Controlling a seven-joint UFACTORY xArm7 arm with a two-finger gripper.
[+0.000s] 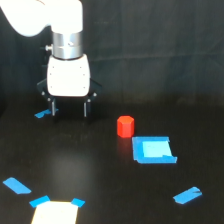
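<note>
My gripper (70, 108) hangs at the upper left, pointing down. Its fingers are spread, with nothing visible between them. To its right and nearer the camera, a small red block (125, 126) stands on the black table, apart from the gripper. Just beyond the block's lower right lies a pale blue square (156, 149) edged with blue tape. At the bottom left is a pale cream square (55, 213) with blue tape at its upper corners, cut off by the frame edge.
Loose strips of blue tape lie at the left (16, 186) and at the lower right (187, 195). Another blue strip (42, 114) shows beside the gripper. A dark curtain (165, 55) closes off the back. The middle of the table is clear.
</note>
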